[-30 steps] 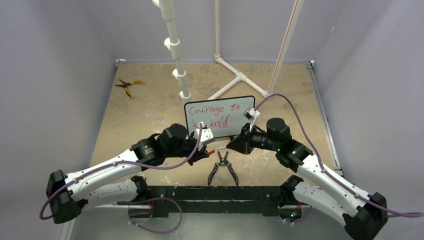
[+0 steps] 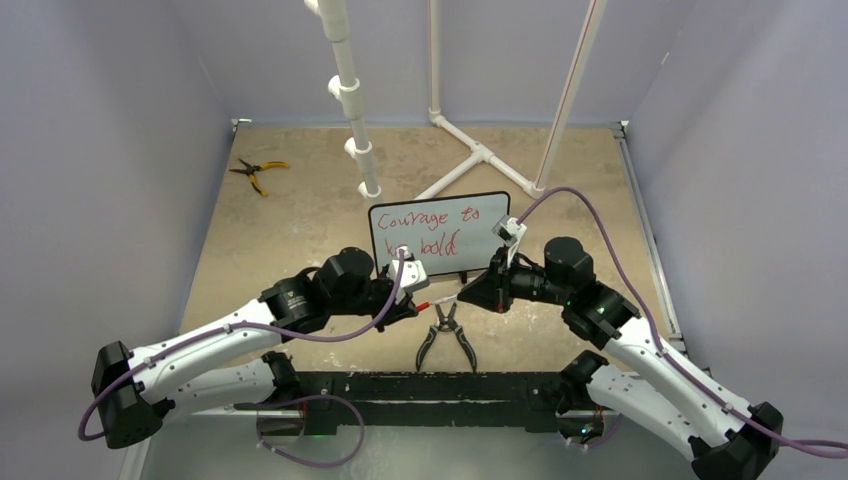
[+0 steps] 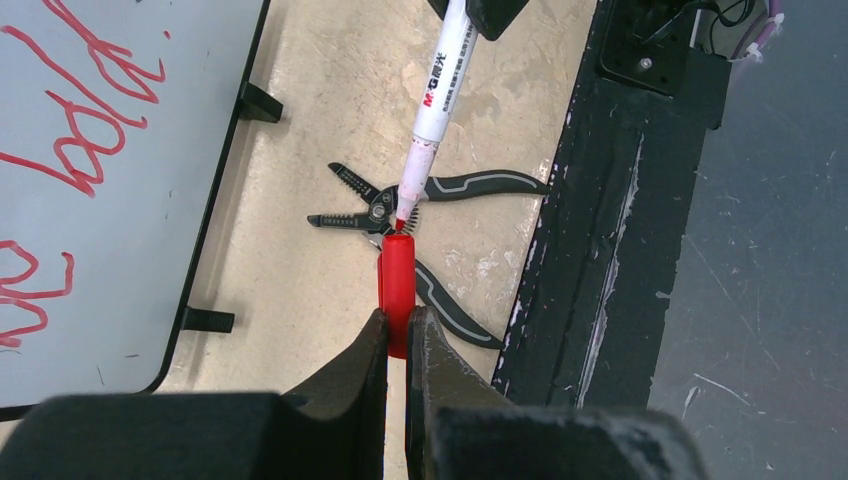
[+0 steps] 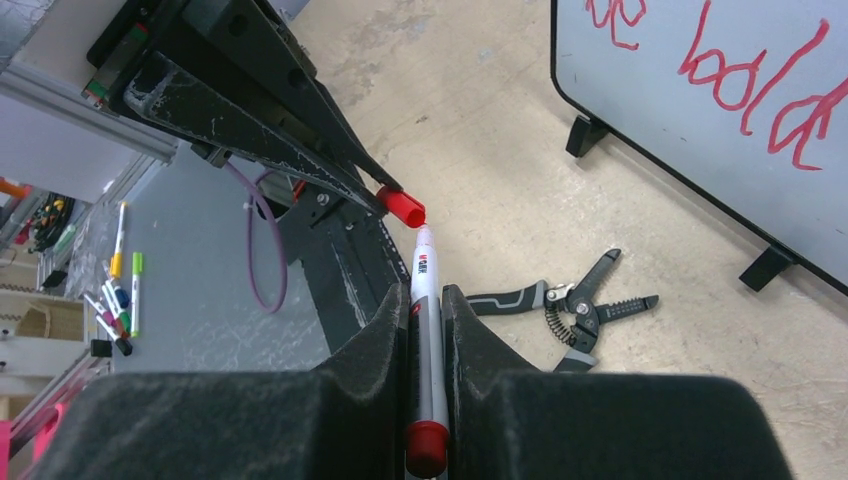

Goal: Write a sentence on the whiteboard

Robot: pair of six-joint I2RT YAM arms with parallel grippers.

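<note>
The whiteboard [image 2: 440, 232] stands on the table with red handwriting, "Courage to" above a second line ending in "bold". My left gripper is shut on the red cap [image 3: 399, 280], whose open end faces the pen. A white marker with red print [image 3: 440, 85] is held by my right gripper, shut around its barrel. In the right wrist view, the marker's red tip sits right at the mouth of the cap [image 4: 404, 207]; whether they touch I cannot tell. The marker's red rear end [image 4: 427, 447] shows between the right fingers.
Wire strippers [image 2: 446, 338] with black handles lie on the table below the pen and cap. Yellow-handled pliers [image 2: 258, 172] lie at the far left. White pipes [image 2: 478, 153] stand behind the board.
My right arm has shifted slightly to the right and down in the top view, carrying the marker a little away from the left gripper. The left arm looks still.
</note>
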